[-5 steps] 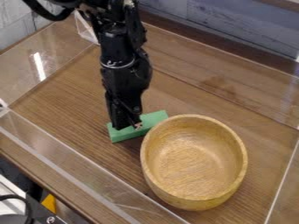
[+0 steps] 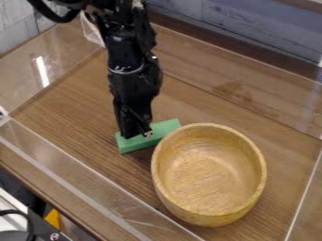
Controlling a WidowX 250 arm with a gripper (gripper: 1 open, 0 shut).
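My black gripper (image 2: 134,128) hangs low over the wooden table, its fingertips at a green block (image 2: 170,130) that lies under it. Nothing clearly shows between the fingers, which look shut, though the block behind them makes this hard to see. A yellow bowl (image 2: 209,196) stands just right of the green block, close against it or nearly so.
The wooden table (image 2: 233,80) is clear behind the bowl and to the left of the gripper. Clear panels edge the table at the sides, and a black cable lies at the lower left.
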